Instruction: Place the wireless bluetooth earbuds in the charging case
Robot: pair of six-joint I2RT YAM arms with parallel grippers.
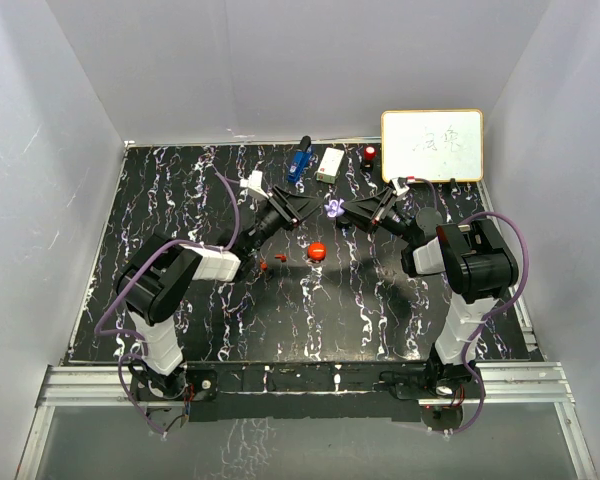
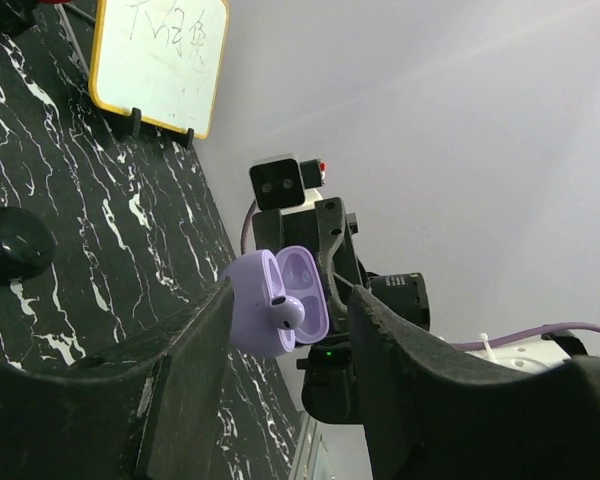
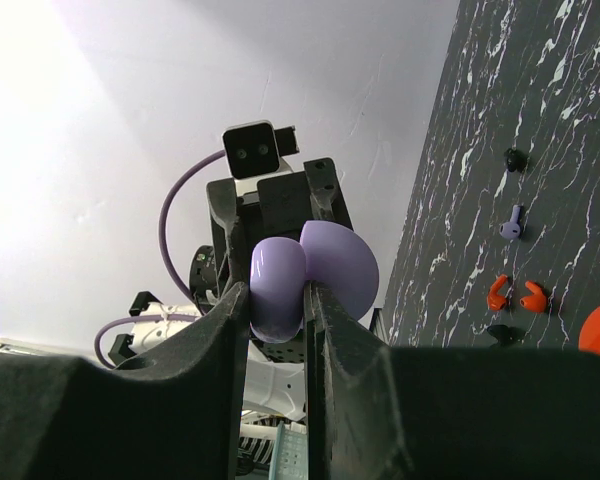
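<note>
A lilac charging case [image 1: 334,208] is held in mid-air by my right gripper, which is shut on it. In the left wrist view the case [image 2: 255,300] has its lid up, showing two compartments; a lilac earbud [image 2: 286,310] sits at its near side, though how far seated I cannot tell. My left gripper [image 1: 310,203] is just left of the case, its fingers parted with nothing between them. A lilac earbud [image 3: 513,225] lies on the table in the right wrist view, near orange earbuds [image 3: 532,298] and black ones [image 3: 514,158].
A red case [image 1: 317,251] and a black case [image 2: 15,243] lie on the table. At the back stand a blue object [image 1: 300,160], a white box [image 1: 329,165], a red-topped object [image 1: 368,158] and a whiteboard [image 1: 431,145].
</note>
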